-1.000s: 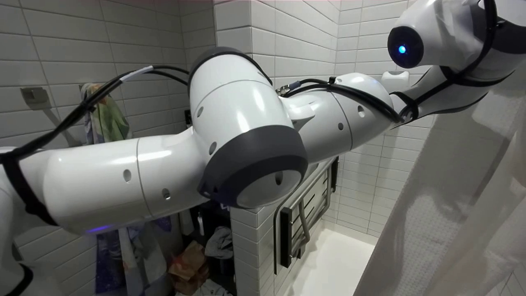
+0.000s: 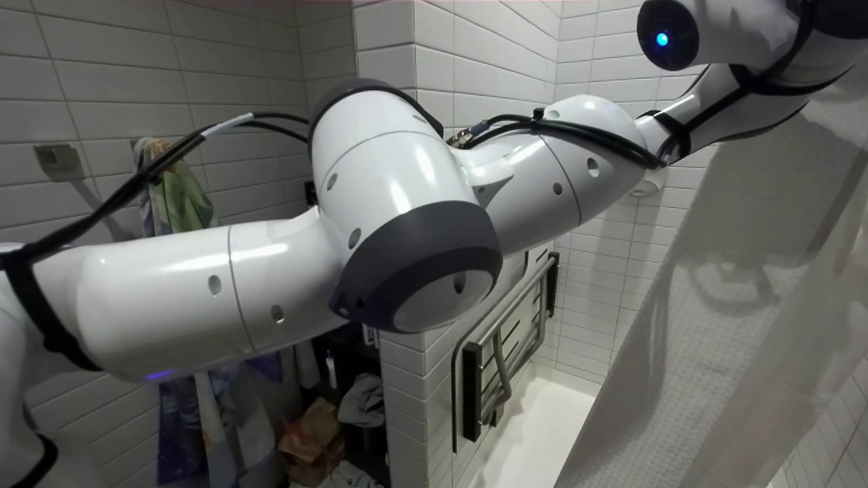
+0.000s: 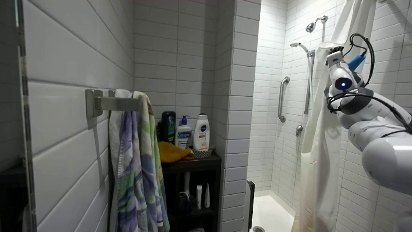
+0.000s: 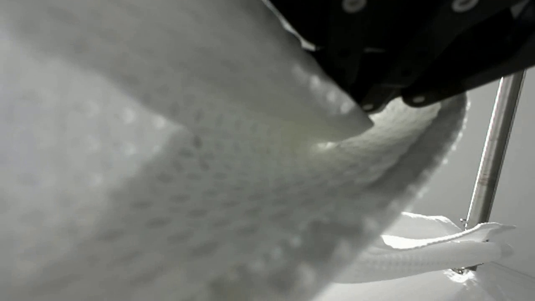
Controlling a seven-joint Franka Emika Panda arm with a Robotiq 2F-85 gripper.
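The white textured shower curtain [image 3: 319, 154] hangs along the right side of the shower opening in exterior view 2. Its top is bunched up against my gripper [image 3: 336, 50], high in front of the tiled wall. Up close in the wrist view, folds of the curtain [image 4: 240, 165] fill most of the picture. Black fingers [image 4: 419, 99] come in from the upper right, and my gripper is shut with curtain cloth gathered at its tips. How much cloth lies between them is hidden. Exterior view 1 shows the curtain [image 2: 708, 325] slanting down below my arm, the gripper out of frame.
A metal rod [image 4: 492, 150] runs past the curtain in the wrist view. Inside the shower are a hand shower [image 3: 299, 45], a grab bar [image 3: 283, 100] and a folded seat [image 2: 508, 341]. A shelf with bottles [image 3: 183, 133] and a hanging towel [image 3: 133, 162] stand well left of the arm.
My forearm has risen slightly in exterior view 1. The curtain's lower edge has shifted left, covering more of the shower floor.
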